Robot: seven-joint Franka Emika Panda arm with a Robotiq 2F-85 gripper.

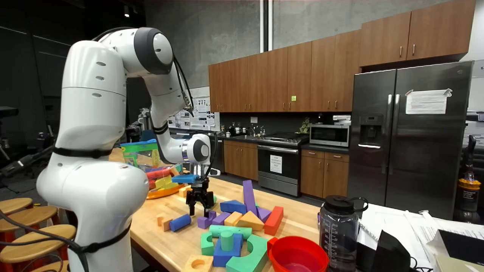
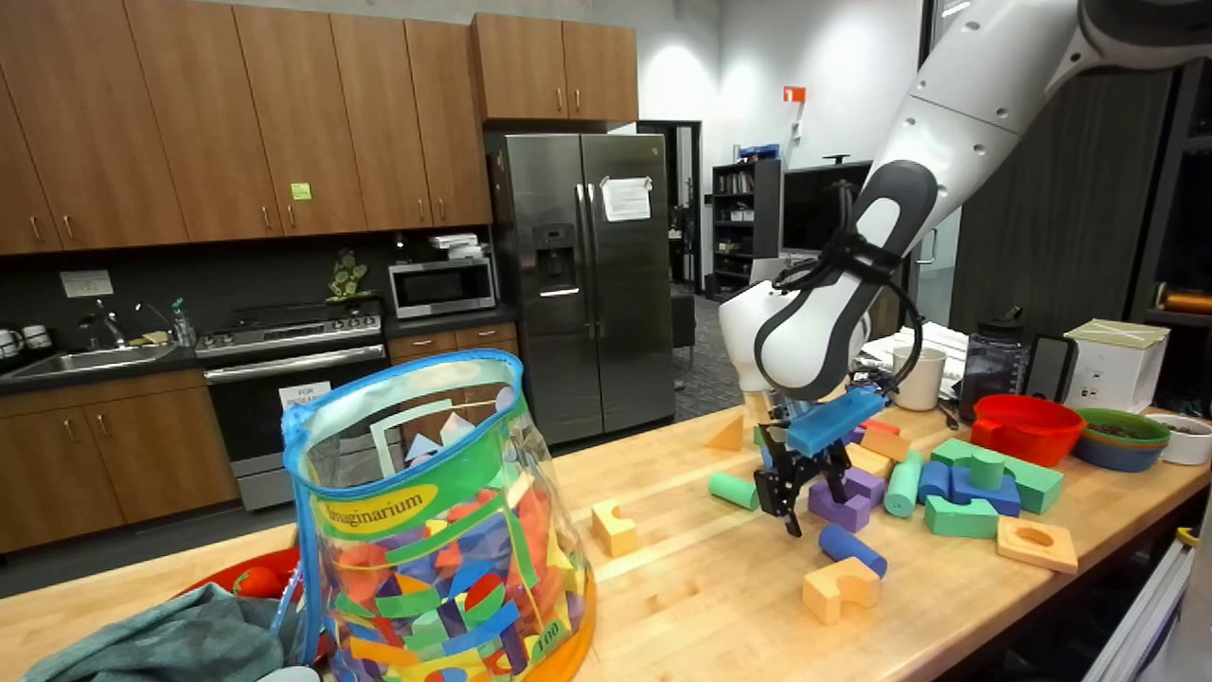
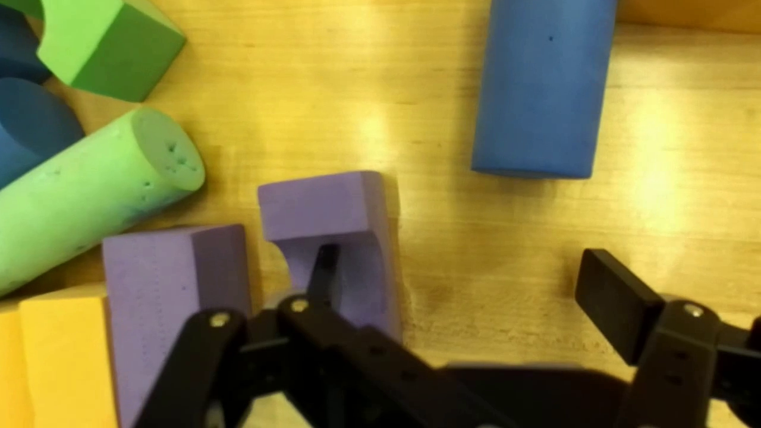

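Observation:
My gripper points down low over the wooden table, its fingers wide apart with part of a purple arch block and bare tabletop showing between them. In the wrist view, the left finger overlaps the hollow of a purple arch block; whether they touch I cannot tell. The right finger is over clear wood. A blue cylinder lies a short way off, outside the fingers. A second purple block and a green cylinder lie to the left. Exterior view 2 has the gripper beside the purple blocks.
Several blocks crowd one side, including a red block and a green arch. A red bowl and dark bottle stand beyond. A clear block bag occupies the other end. Table with a yellow block and a green cylinder on it separates bag and gripper.

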